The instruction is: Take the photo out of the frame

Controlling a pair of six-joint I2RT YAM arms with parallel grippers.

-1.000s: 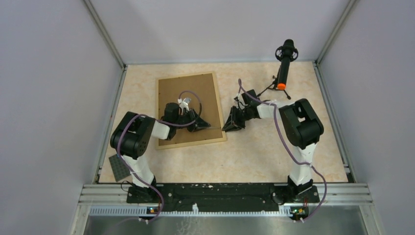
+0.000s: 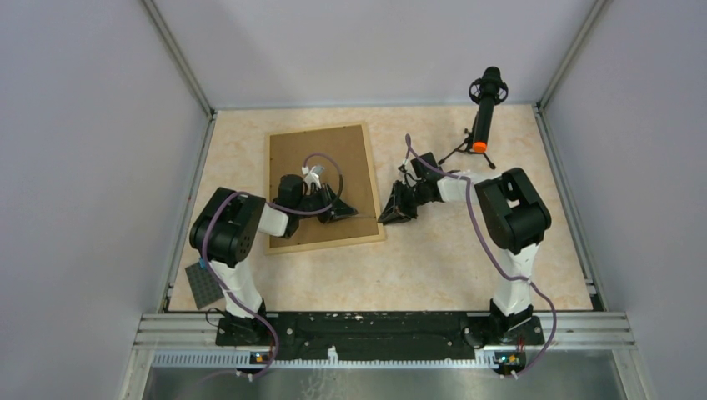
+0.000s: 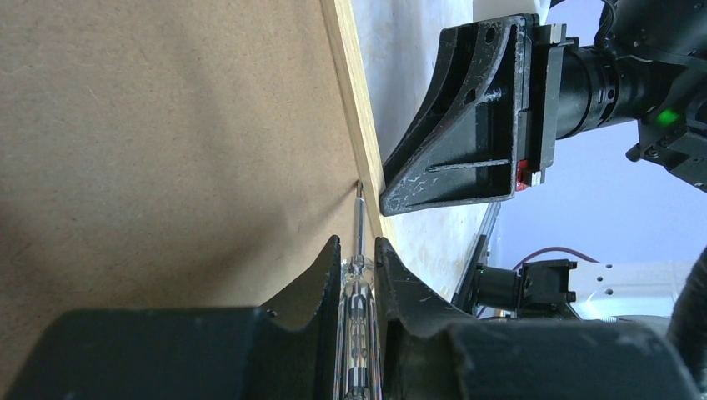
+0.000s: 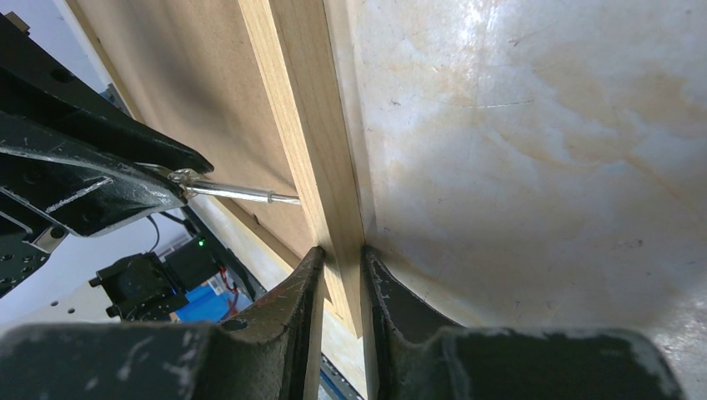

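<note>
A wooden frame (image 2: 368,150) lies back side up on the table, its brown backing board (image 2: 333,143) set inside the rim. My left gripper is shut on a clear-handled screwdriver (image 3: 358,304) above the board. The screwdriver's tip meets the inner edge of the right rim, at a small metal tab; in the right wrist view the shaft (image 4: 242,193) ends against that rim. My right gripper is shut on the right rim near the front corner, one finger on each side. The photo itself is hidden.
A black tube with an orange end (image 2: 479,147) stands on a tripod at the back right. A dark grey pad (image 2: 203,286) lies at the front left. Between the right arm and the front edge the table (image 2: 433,267) is clear.
The right gripper and the frame look almost unmoved.
</note>
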